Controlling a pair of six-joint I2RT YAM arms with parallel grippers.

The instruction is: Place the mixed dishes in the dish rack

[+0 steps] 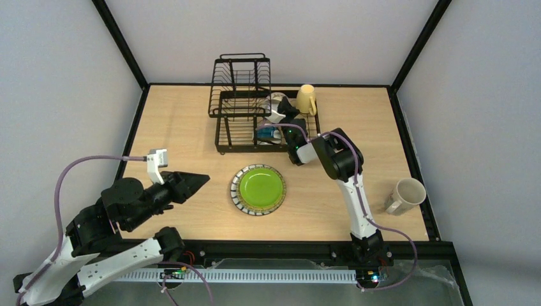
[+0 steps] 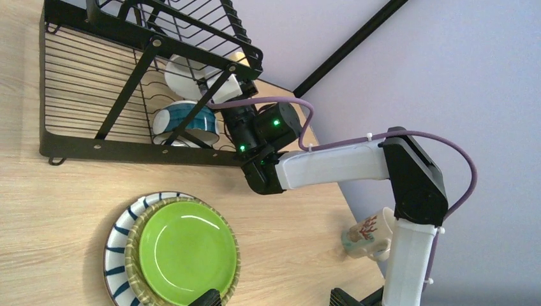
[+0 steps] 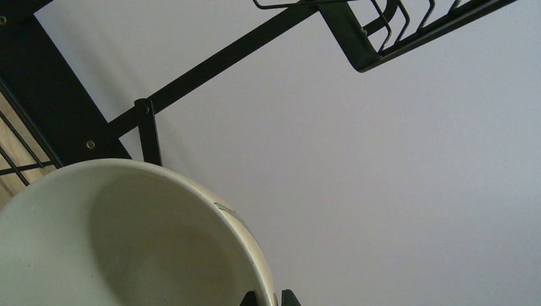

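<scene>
The black two-tier dish rack (image 1: 221,135) stands at the back. My right gripper is inside its lower tier, shut on the rim of a pale bowl (image 3: 147,236), which shows as a white shape (image 2: 181,77) under the upper tier. In front of that bowl sits a blue-and-white bowl (image 2: 203,125). A yellow mug (image 1: 305,98) is at the rack's back right corner. On the table lies a plate stack: a green plate (image 1: 261,187) on top, a striped plate (image 2: 117,260) at the bottom. Left of it, my left gripper hovers open and empty.
A white mug with a coral print (image 2: 368,232) stands near the right table edge, clear of the right arm (image 1: 354,197). Bare wood lies left of the rack and between plates and mug.
</scene>
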